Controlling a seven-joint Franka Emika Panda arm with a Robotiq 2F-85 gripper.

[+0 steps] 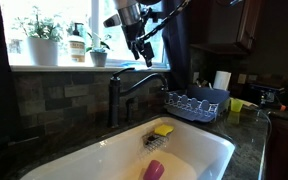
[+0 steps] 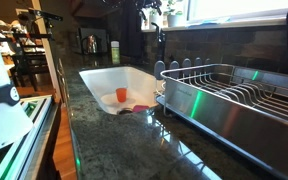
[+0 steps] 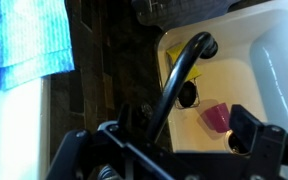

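Observation:
My gripper hangs above the faucet, in front of the window, with its fingers apart and nothing held. In the wrist view, the black faucet arches up between the open fingers as seen from above; whether it touches them cannot be told. A blue-and-white striped cloth lies on the sill at the left of that view. Down in the white sink lies a reddish-pink cup, seen also in exterior view 1 as a pink cup. A yellow sponge rests in a wire caddy at the sink wall.
Potted plants, one being a tall plant, and a soap bottle line the windowsill. A dish rack takes up the counter beside the sink. Bare dark counter lies in front of the rack.

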